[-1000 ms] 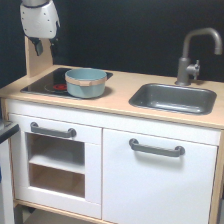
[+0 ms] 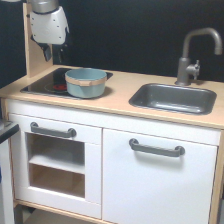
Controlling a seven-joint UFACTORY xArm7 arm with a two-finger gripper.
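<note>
At the upper left, in front of the dark wall, is my gripper [image 2: 54, 50] below its white arm end. Its dark fingers are too small to tell whether they are open or shut, and I make out nothing held. Lower down and to the right, clear of the gripper, a blue-grey pot [image 2: 86, 84] with a brownish band at its rim stands upright. It rests at the right side of the black stovetop [image 2: 50, 84], where a red ring shows.
A metal sink [image 2: 172, 97] with a tall curved faucet [image 2: 187, 60] occupies the right of the wooden counter [image 2: 122, 92]. Below are an open-fronted compartment [image 2: 58, 165] and a white door [image 2: 150, 180] with a grey handle. Bare counter lies between pot and sink.
My gripper has moved a little to the right and slightly down, closer to the pot. The pot and the rest of the kitchen stand as before.
</note>
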